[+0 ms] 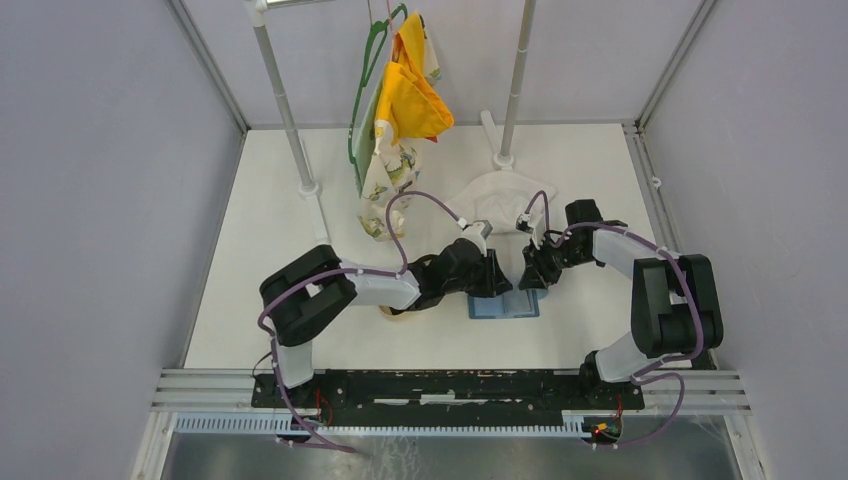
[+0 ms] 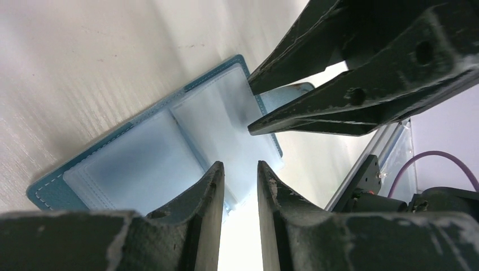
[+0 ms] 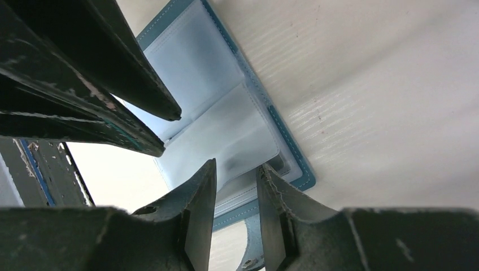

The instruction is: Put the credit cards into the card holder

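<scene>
A blue card holder (image 1: 490,310) with pale pockets lies open beneath both grippers. In the right wrist view, a grey strip shows under the raised edge of a pocket (image 3: 226,141); whether it is a card is unclear. My left gripper (image 1: 498,285) hovers over the holder's left half, fingers a little apart with nothing visible between them (image 2: 240,168). My right gripper (image 1: 536,280) is over its right end, fingers also a little apart (image 3: 237,168). Each wrist view shows the other gripper's black fingers close by.
A brown round object (image 1: 393,311) lies partly hidden under the left arm. A white cloth (image 1: 485,200), rack posts and hanging garments stand behind. The table is clear in front of the holder.
</scene>
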